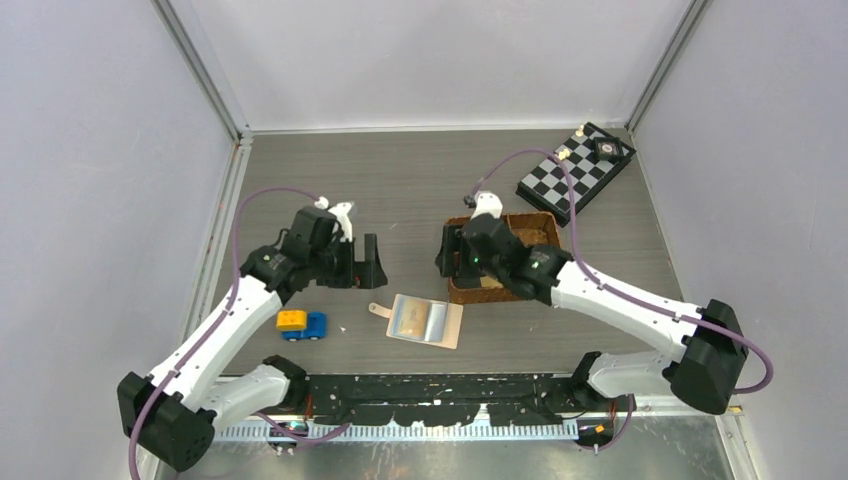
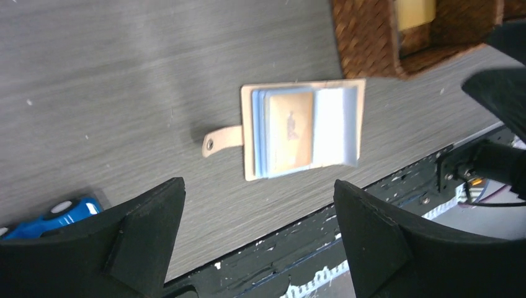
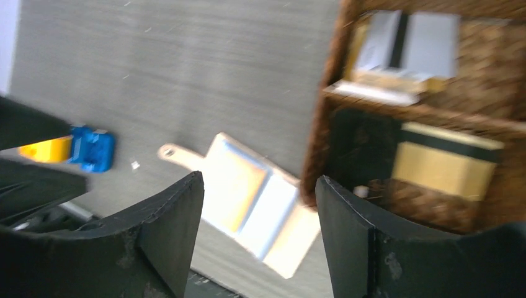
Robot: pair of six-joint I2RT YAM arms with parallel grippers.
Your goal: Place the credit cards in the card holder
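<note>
The tan card holder (image 1: 423, 322) lies open on the table at front centre, clear sleeves and a tab showing; in the left wrist view it (image 2: 287, 130) is fully visible. My left gripper (image 1: 365, 262) hangs above and left of it, fingers apart, nothing between them (image 2: 259, 236). My right gripper (image 1: 452, 250) stands open over the left side of the woven basket (image 1: 540, 229). In the right wrist view the basket's compartments hold blurred card-like items (image 3: 423, 43) and a yellow piece with a dark stripe (image 3: 443, 164); the right fingers are apart over the holder's edge.
A blue and yellow toy vehicle (image 1: 310, 325) sits left of the holder. A chessboard (image 1: 565, 185) with a few pieces lies at back right. The back left and centre of the table are clear. Walls surround the table.
</note>
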